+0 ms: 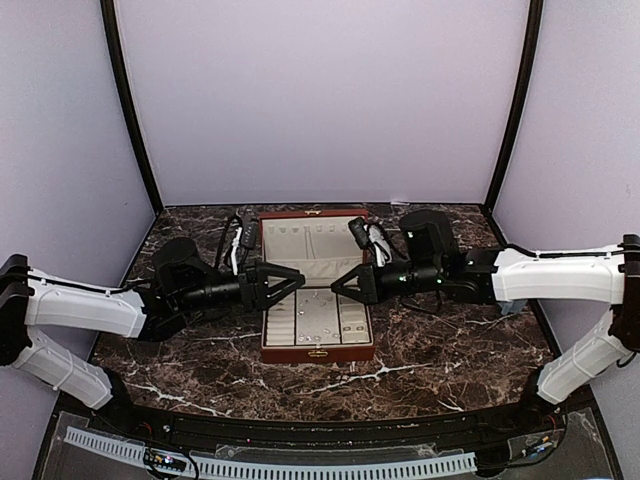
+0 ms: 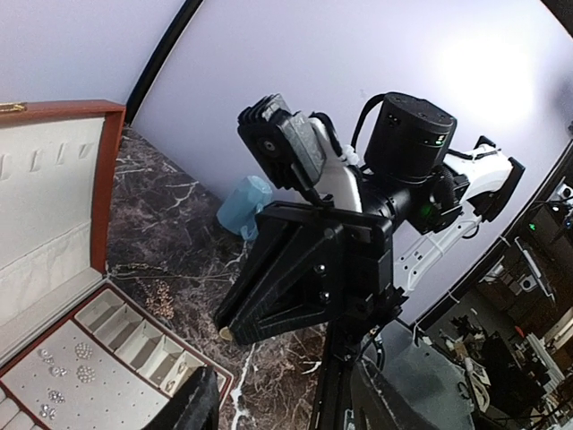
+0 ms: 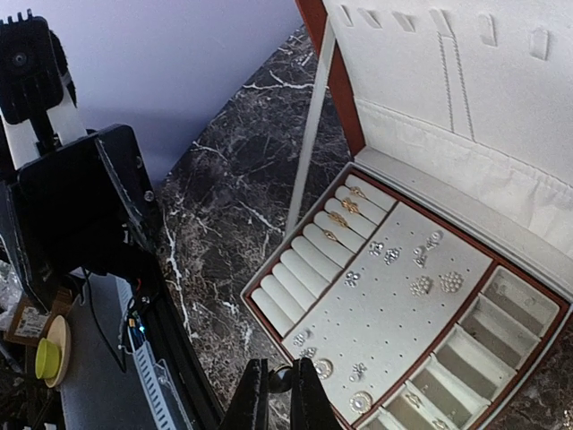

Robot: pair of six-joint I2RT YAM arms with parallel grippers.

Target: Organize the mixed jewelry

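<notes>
The open jewelry box (image 1: 320, 352) stands mid-table under both arms. At the fingertips of my right gripper, which is shut, a small round object shows between the fingers; in the left wrist view the same object (image 2: 226, 333) shines at the gripper's tip. My left gripper is open and empty, its tips facing the right one's across a short gap above the box. Several gold rings (image 3: 350, 206) sit in the upper ring rolls. Earrings (image 3: 391, 256) dot the central panel, and a necklace (image 3: 462, 81) hangs inside the lid.
Small compartments (image 3: 472, 358) line the box's right side, a few with jewelry inside. Beyond that side, a beaded chain (image 2: 159, 300) lies on the marble table, with a blue cup (image 2: 243, 208) standing farther off. Lower ring rolls (image 3: 285, 300) are empty.
</notes>
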